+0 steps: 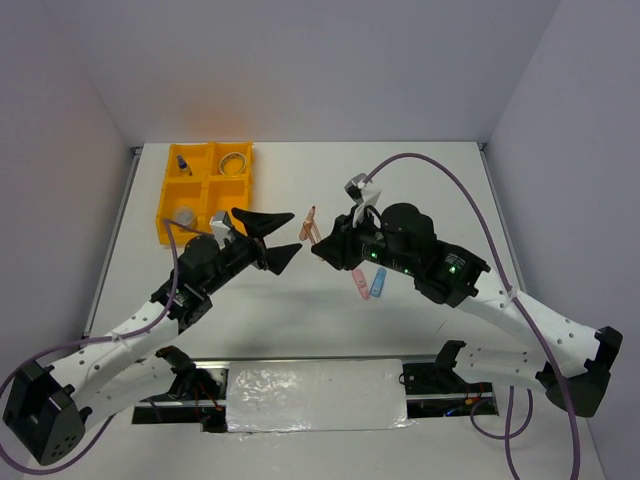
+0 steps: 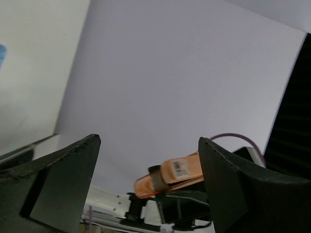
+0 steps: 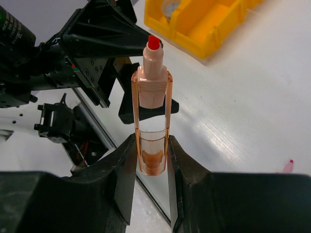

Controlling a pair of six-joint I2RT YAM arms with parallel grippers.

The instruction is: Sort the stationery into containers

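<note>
An orange, partly see-through stationery item (image 3: 153, 87) with a red tip stands up from my right gripper, which is shut on its lower end. In the top view, this orange item (image 1: 309, 224) is held above the middle of the table. My left gripper (image 1: 292, 231) is just left of it, its fingers wide apart and empty. Between the left fingers in the left wrist view, the orange item (image 2: 182, 167) shows with a barcode label, beyond the fingertips. Pink (image 1: 361, 283) and blue (image 1: 378, 282) items lie on the table below the right arm.
The yellow divided container (image 1: 203, 178) stands at the back left, holding a tape ring (image 1: 232, 163), a dark blue item (image 1: 184, 165) and a clear round piece (image 1: 184, 216). The back right and the front middle of the table are clear.
</note>
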